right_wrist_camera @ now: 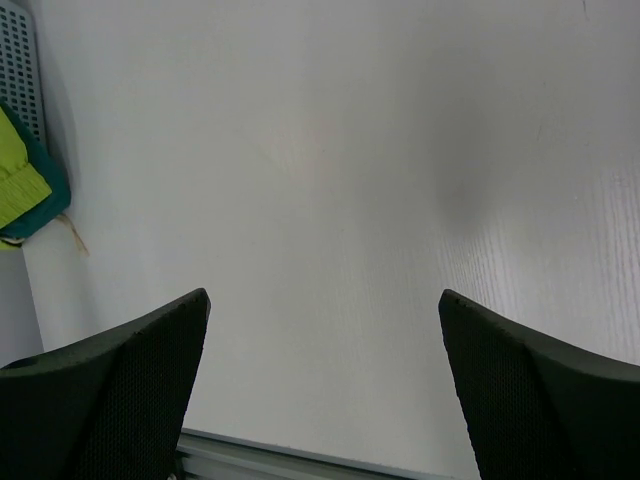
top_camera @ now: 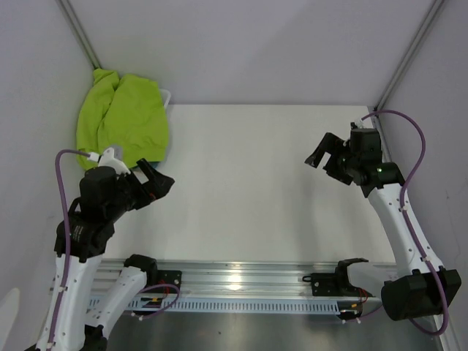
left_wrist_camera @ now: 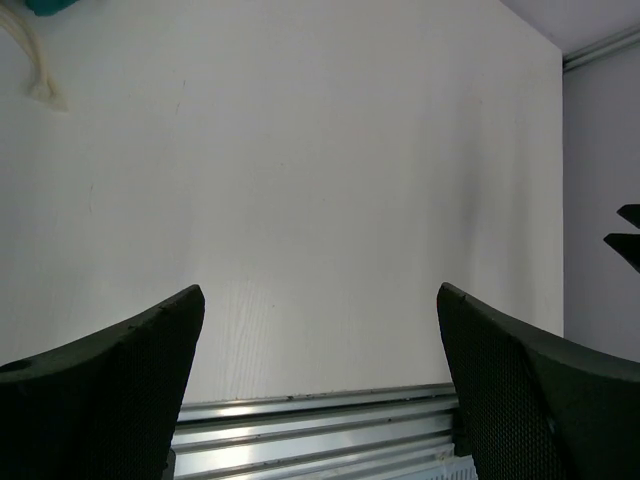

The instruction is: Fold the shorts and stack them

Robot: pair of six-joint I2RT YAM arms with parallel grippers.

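Bright green cloth, which looks like the shorts, lies heaped in the far left corner over a pale basket. In the right wrist view a bit of yellow-green cloth shows at the left edge, with teal cloth and a cord beside it. My left gripper stands open just right of and nearer than the heap, nothing between its fingers. On the table's right side, my right gripper is open and empty as well. How many garments make up the heap cannot be told.
The white table is bare between the arms. A pale perforated basket wall shows beside the cloth. Metal rails run along the front edge, and grey walls enclose the back and sides.
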